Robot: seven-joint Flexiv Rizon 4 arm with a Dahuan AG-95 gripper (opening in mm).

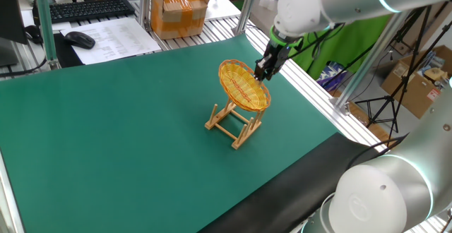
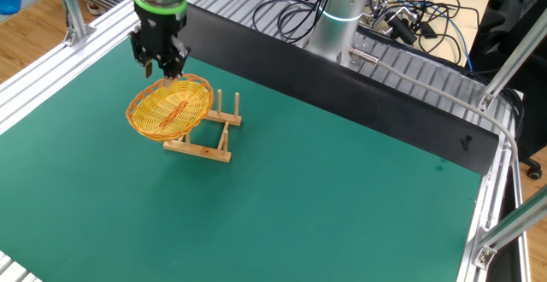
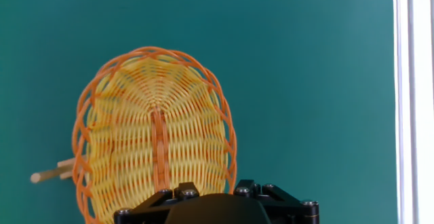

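Observation:
A shallow oval wicker basket (image 1: 244,85), yellow with an orange rim, leans tilted on a small wooden rack (image 1: 234,126) with upright pegs. My gripper (image 2: 159,74) is just above the basket's rim on the side near the arm, its fingers apart. In exterior view 2 one finger comes down close to the rim; whether it touches cannot be made out. Seen from the wrist, the basket (image 3: 159,129) lies left of centre and its near edge runs under the gripper. One peg of the rack (image 3: 46,175) sticks out beside it.
The green table mat (image 1: 106,141) is bare to the left of the rack. A cardboard box (image 1: 178,10), a mouse (image 1: 80,40), papers and a keyboard sit beyond its far edge. Metal rails border the mat, and a black strip (image 2: 342,102) runs along the arm's base.

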